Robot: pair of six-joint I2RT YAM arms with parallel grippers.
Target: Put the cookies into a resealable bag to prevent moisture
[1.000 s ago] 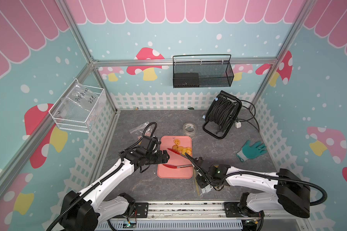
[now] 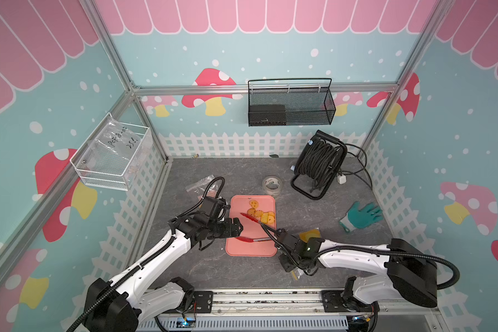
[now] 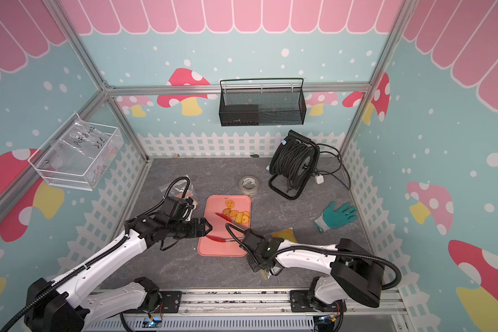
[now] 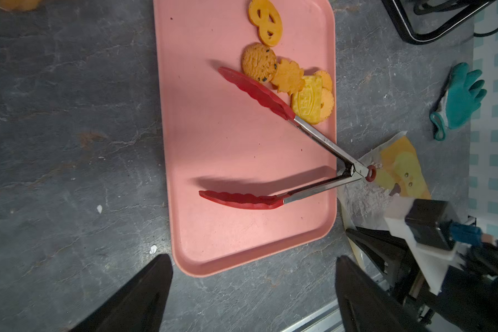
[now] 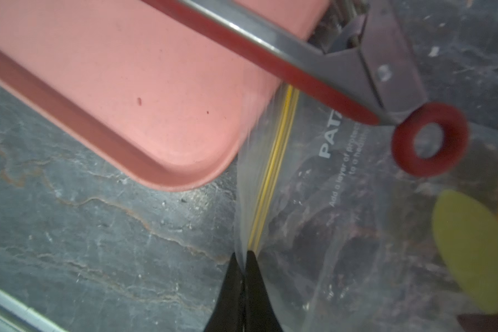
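Several cookies (image 4: 259,62) lie on the far right part of a pink tray (image 4: 204,138), with open red-tipped tongs (image 4: 318,135) resting across it. A clear resealable bag (image 5: 337,221) with a yellow seal line lies beside the tray's near right corner, partly under the tongs' hinge end. My right gripper is shut with the edge of that bag pinched at its fingertips. My left gripper hangs over the left side of the tray, open, nothing between its fingers. In the top views the right arm covers much of the bag.
Another clear bag (image 2: 202,185) lies behind the left arm. A tape roll (image 2: 271,184) sits behind the tray, with a cable reel (image 2: 318,166) at the back right. A teal glove (image 2: 362,215) lies on the right. Counter in front of the tray is clear.
The right arm went a little left toward the tray. The bag beneath it has moved, and its yellow print now shows behind the right gripper. The left arm went slightly toward the front.
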